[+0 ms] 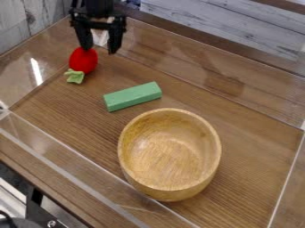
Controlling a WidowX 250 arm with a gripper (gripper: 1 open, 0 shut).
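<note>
My black gripper (98, 40) hangs open at the back left, just above and behind a red object (82, 60) with a green leafy tip, which lies on the wooden table. A green block (132, 96) lies at the middle, and a large tan bowl (168, 153) stands at the front right.
The table's right side (244, 76) is otherwise clear. A pale wall runs along the back left edge, and a small white patch shows behind my gripper. Dark cables show at the bottom left corner.
</note>
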